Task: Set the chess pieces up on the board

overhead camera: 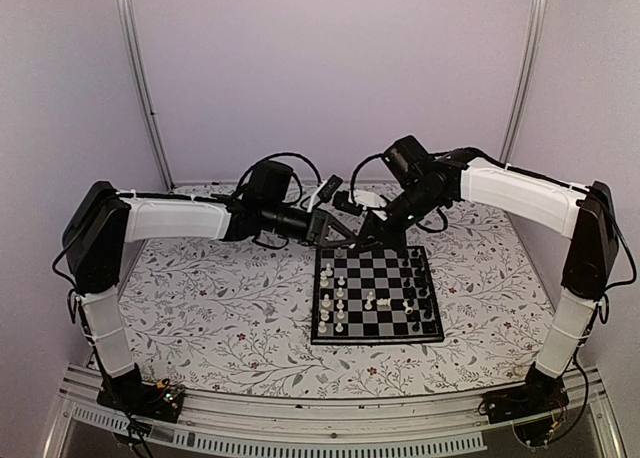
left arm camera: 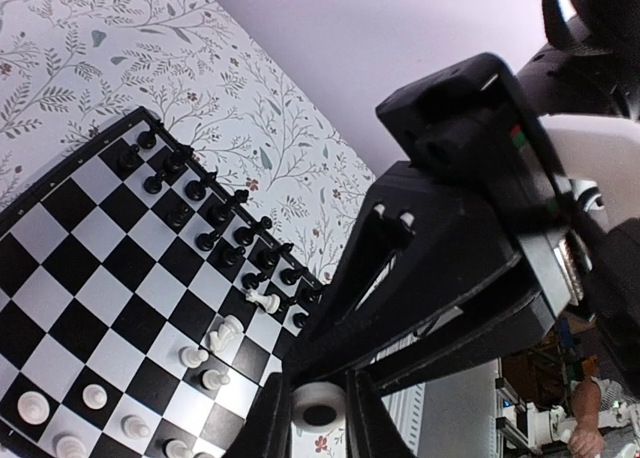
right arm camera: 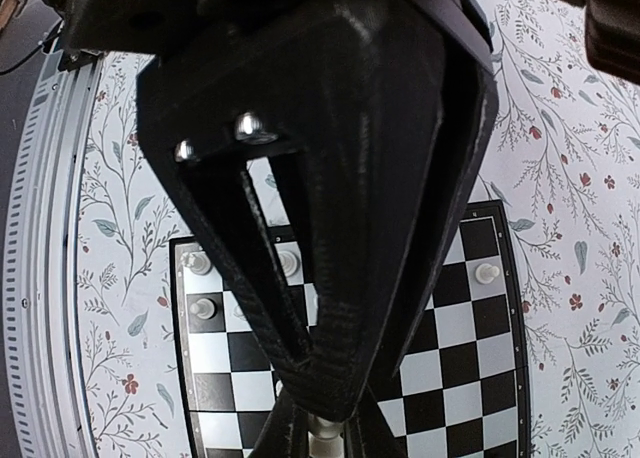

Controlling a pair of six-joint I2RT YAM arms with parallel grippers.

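The chessboard (overhead camera: 376, 339) lies on the table, white pieces along its left and dark pieces along its right. Over the board's far edge, my left gripper (overhead camera: 349, 242) and right gripper (overhead camera: 362, 243) meet tip to tip. Between the left fingers a white piece (left arm camera: 319, 406) shows its round dark-centred base toward the left wrist camera. From the right wrist view, the same pale piece (right arm camera: 326, 440) sits between the right fingers, with the left gripper's tips crowded against it. Both grippers are shut on it; most of its shape is hidden.
A white piece (overhead camera: 384, 302) lies on its side mid-board beside an upright one (overhead camera: 369, 300). Another white piece (left arm camera: 263, 300) lies among the dark pieces (left arm camera: 232, 255). Several squares at the board's far middle are empty. Bare table surrounds the board.
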